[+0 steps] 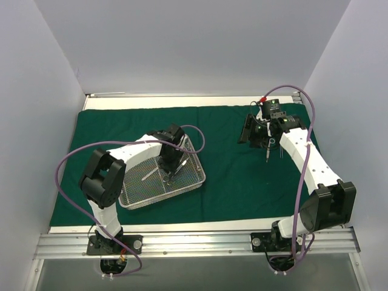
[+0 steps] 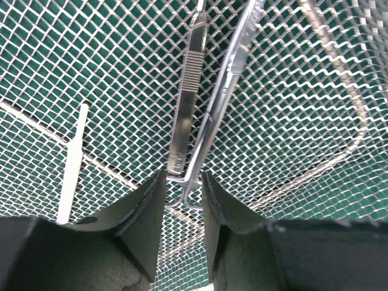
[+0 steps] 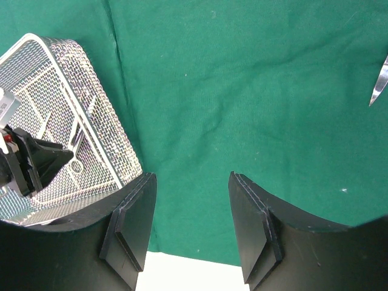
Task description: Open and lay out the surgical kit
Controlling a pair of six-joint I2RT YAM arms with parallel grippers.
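A wire mesh tray on the green cloth at left holds instruments: a white-looking slim tool, a metal handle, a longer tool and scissors partly hidden under my left gripper. That gripper is open over the scissors' loops, its fingertips a little apart. My right gripper is above bare cloth at right, fingers apart and empty. Near it, several instruments are laid out on the cloth, partly hidden by the arm; one pointed tip shows in the right wrist view.
The cloth is clear between the tray and the laid-out instruments. A white table edge runs along the front; grey walls enclose the sides and back.
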